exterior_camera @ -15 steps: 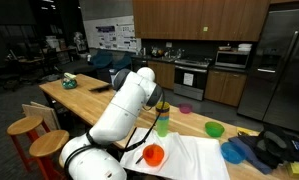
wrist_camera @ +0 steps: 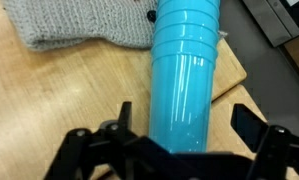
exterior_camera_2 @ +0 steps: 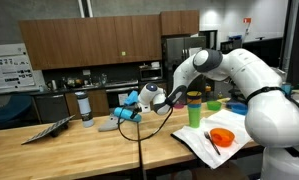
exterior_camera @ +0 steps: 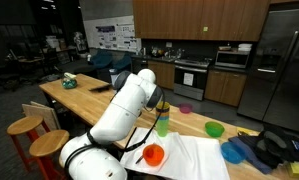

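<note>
A tall, bright blue ribbed cylinder [wrist_camera: 181,85], which looks like a stack of cups, rises through the middle of the wrist view. My gripper is open, with one black fingertip on each side of the cylinder and visible gaps between. Whether its lower end is below the fingertips is hard to tell. In exterior view 2 my gripper [exterior_camera_2: 135,106] is over the far part of the table, beside blue shapes too small to tell apart. The arm hides most of that spot in exterior view 1.
A grey cloth [wrist_camera: 84,20] and a seam in the wooden tabletop [wrist_camera: 227,110] lie close to the cylinder. Nearer the base are a green cup [exterior_camera_2: 194,116], an orange bowl [exterior_camera_2: 222,137] and a white sheet [exterior_camera: 194,155]. The table's left front [exterior_camera_2: 69,150] is bare.
The arm's upper part sits slightly differently than before, a small shift only. The bowls, green cup and white sheet have stayed put.
</note>
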